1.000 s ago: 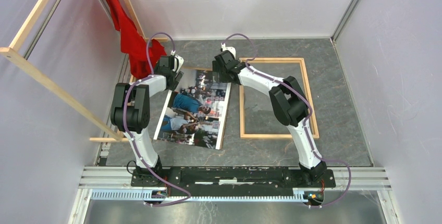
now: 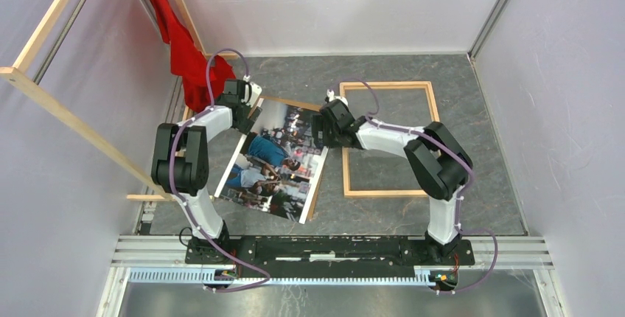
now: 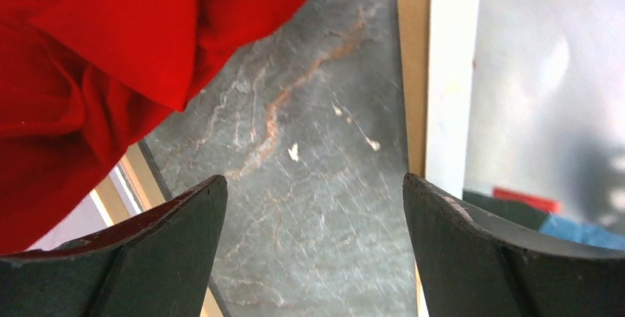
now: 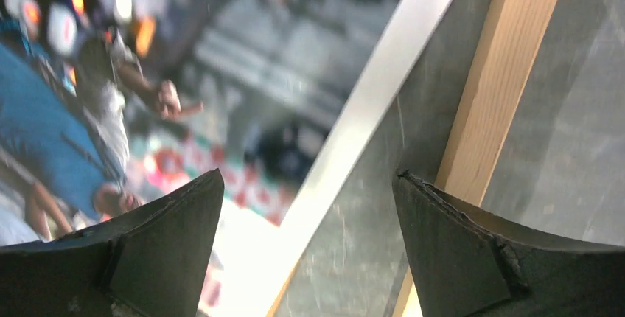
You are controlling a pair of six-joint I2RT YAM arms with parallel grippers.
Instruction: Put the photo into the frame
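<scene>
The photo (image 2: 276,158), a white-bordered street scene with a wooden edge along its top and right, lies tilted on the grey floor. To its right lies the empty wooden frame (image 2: 346,177), apart from it. My left gripper (image 2: 249,122) is open at the photo's upper left; in the left wrist view, bare floor fills its gap and the right finger (image 3: 479,258) overlaps the photo's white border. My right gripper (image 2: 318,134) stands open over the photo's right edge. In the right wrist view, the white border (image 4: 368,103) runs between its fingers, with a frame bar (image 4: 501,88) beside the right finger.
A red cloth (image 2: 188,55) hangs from a wooden rack (image 2: 81,129) on the left, close to my left gripper. Bare floor (image 2: 479,169) lies right of the frame. Walls stand at the back and both sides.
The photo has turned slightly clockwise, its lower right corner shifting down and left. My right gripper has moved down and slightly right. The frame's left side has shifted slightly right.
</scene>
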